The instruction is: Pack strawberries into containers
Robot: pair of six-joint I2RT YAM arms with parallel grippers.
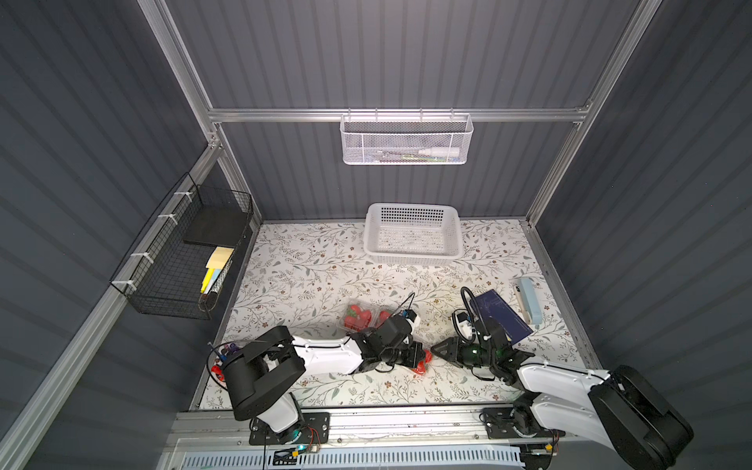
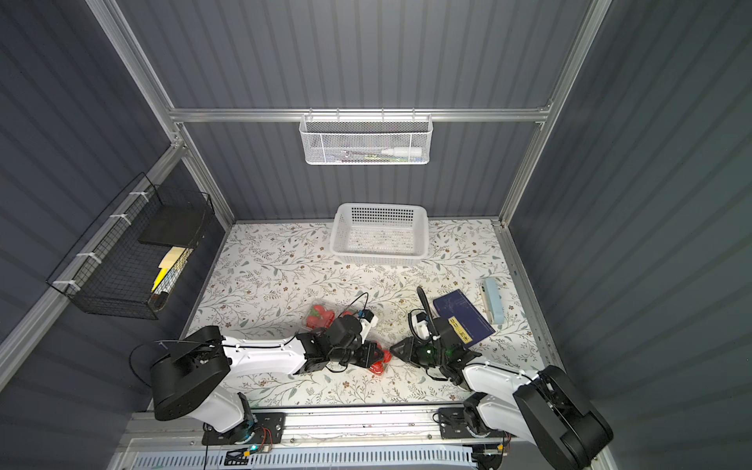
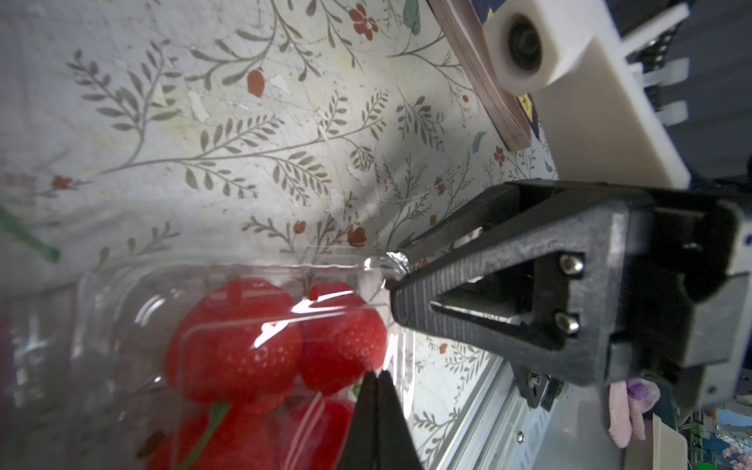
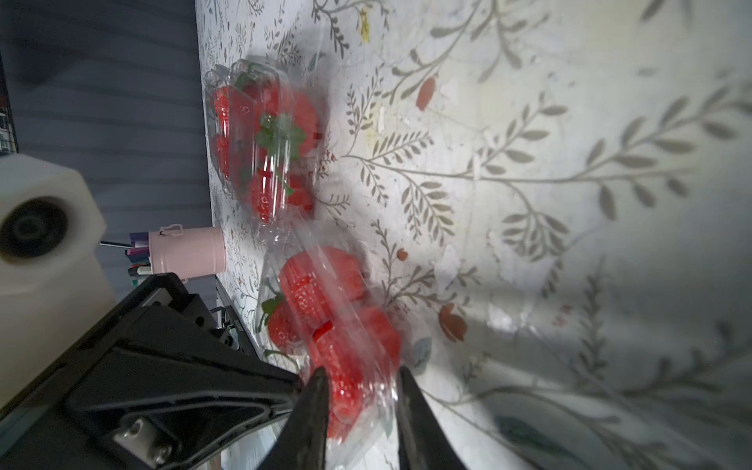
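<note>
A clear plastic container of red strawberries [image 3: 235, 337] lies between my two grippers near the table's front. My left gripper is shut at its edge; whether thin plastic is pinched there cannot be told. From the other side, my right gripper reaches to the container with its fingers apart and clear plastic showing in the gap. The left wrist view has the right gripper's fingertip [image 3: 411, 301] against the container's corner. Further back, another clear container with strawberries [image 1: 358, 317] stands partly behind the left arm.
An empty white basket [image 1: 413, 254] stands at the back of the table, with clear room in front of it. On the right lie a dark blue pad [image 1: 501, 313] and a light blue case [image 1: 531, 301]. A pink pen cup [image 4: 188, 252] appears in the right wrist view.
</note>
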